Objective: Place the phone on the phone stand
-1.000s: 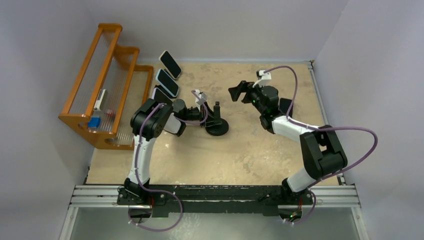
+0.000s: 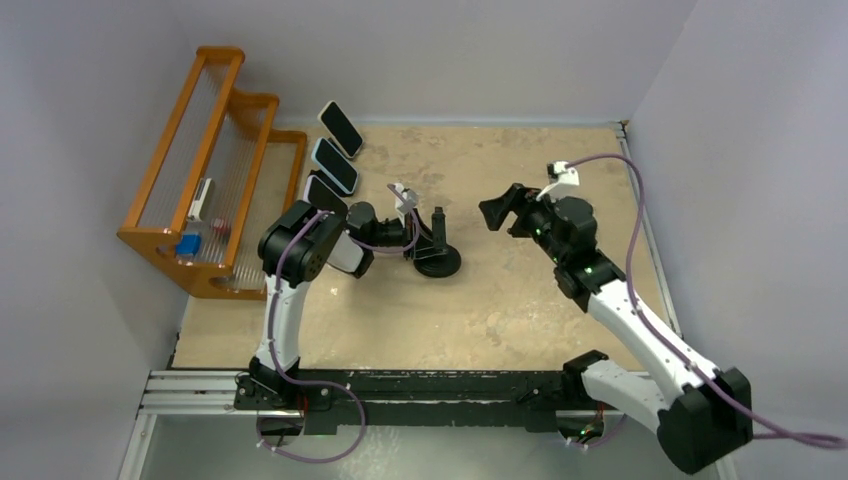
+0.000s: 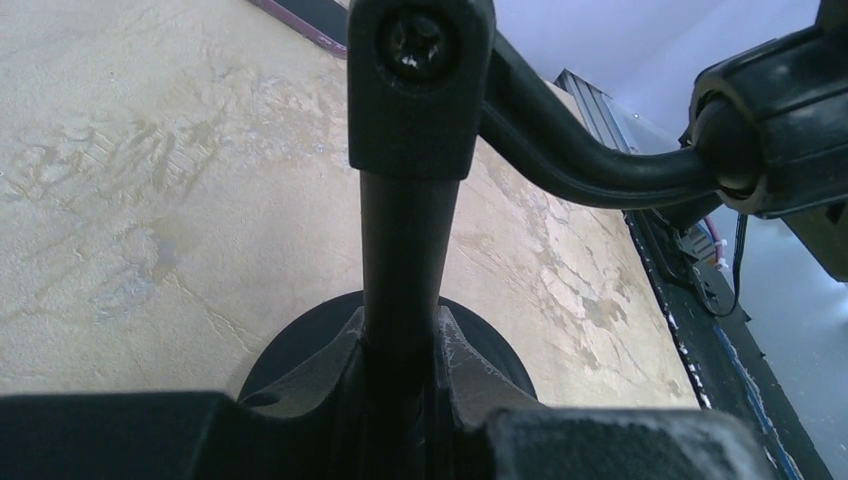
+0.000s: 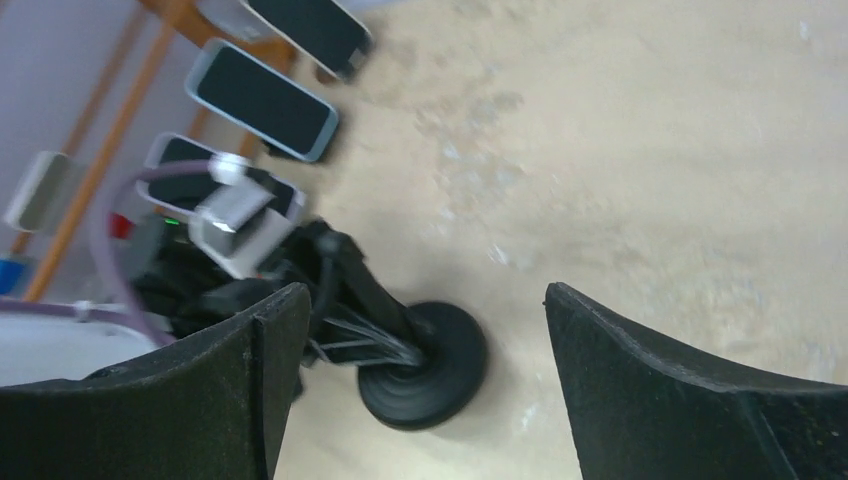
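A black phone stand (image 2: 436,262) with a round base and upright post stands mid-table. My left gripper has its fingers around the stand's post, low over the base; the stand's jointed arm reaches right above it. Several phones (image 2: 334,165) lean in a row at the left by the rack, also visible in the right wrist view (image 4: 262,98). My right gripper (image 2: 497,207) is open and empty above the table, right of the stand, its fingers framing the stand in the right wrist view.
An orange wooden rack (image 2: 141,237) with small items fills the left side. The table (image 2: 500,310) is clear in front of and behind the stand. Walls close in at back and sides.
My right arm has moved rightward and toward the front. The left gripper and the stand have shifted slightly toward the front since about a second ago.
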